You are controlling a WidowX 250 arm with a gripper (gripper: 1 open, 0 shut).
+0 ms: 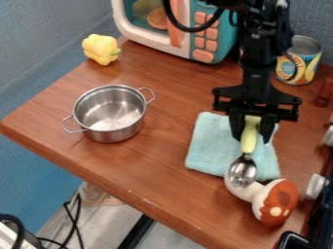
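My black gripper (252, 117) hangs over a light blue folded cloth (212, 146) at the right of the table, holding the pale yellow handle of a spoon (240, 172). The spoon points down toward the front, its metal bowl at the cloth's front edge, beside a white mushroom toy with a red spotted cap (274, 202). A steel pot (111, 126) stands to the left.
A yellow bell pepper (101, 47) and a toy microwave (143, 19) are at the back, a can (297, 64) at back right. Bare wood lies at the front left.
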